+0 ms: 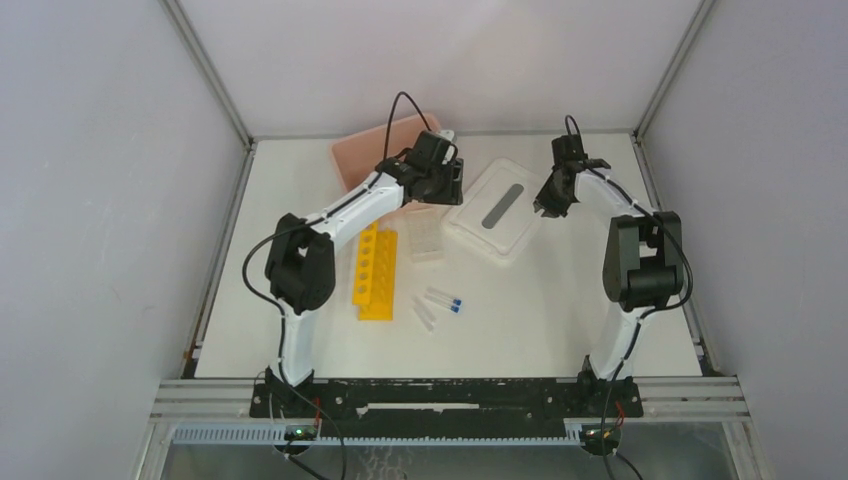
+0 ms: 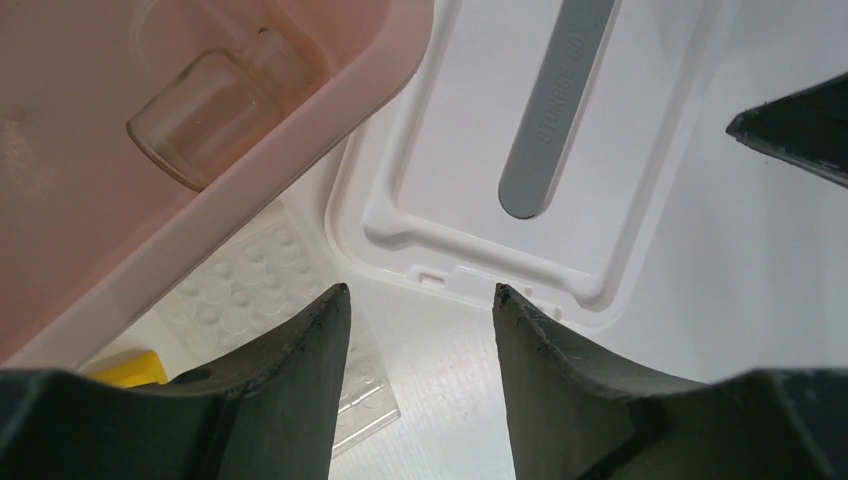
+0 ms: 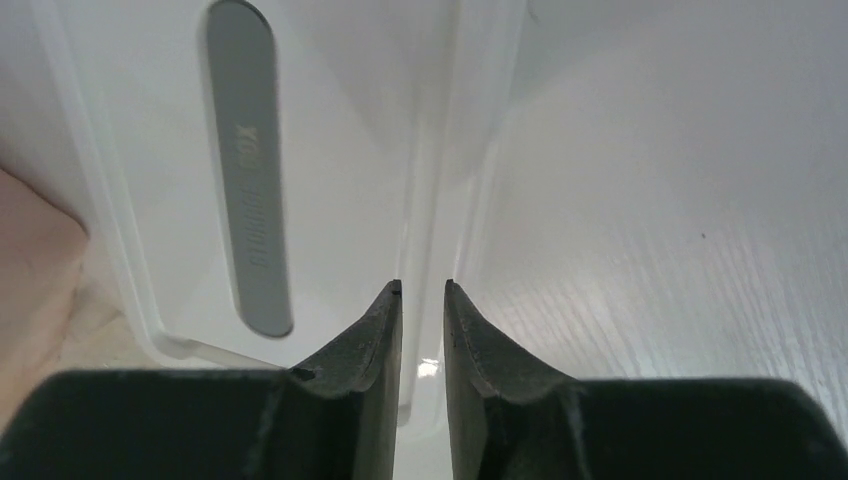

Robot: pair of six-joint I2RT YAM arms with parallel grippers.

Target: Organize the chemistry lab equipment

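A white lid (image 1: 483,228) with a grey strip lies flat on the table in the middle. To its left is the pink bin (image 1: 350,158), with a clear bottle (image 2: 215,115) lying inside. My left gripper, fingers apart and empty, hovers between the bin and the lid's near left corner. My right gripper is over the lid's right edge with a narrow gap between its fingers; the lid's rim shows through the gap, and nothing appears gripped. The yellow rack (image 1: 376,280) and a clear well plate (image 1: 425,236) sit left of centre.
Two blue-capped tubes (image 1: 443,299) and clear slim pieces (image 1: 424,314) lie near the table's front middle. The right front of the table (image 1: 560,320) is bare. Black fingers of the other arm edge into the left wrist view.
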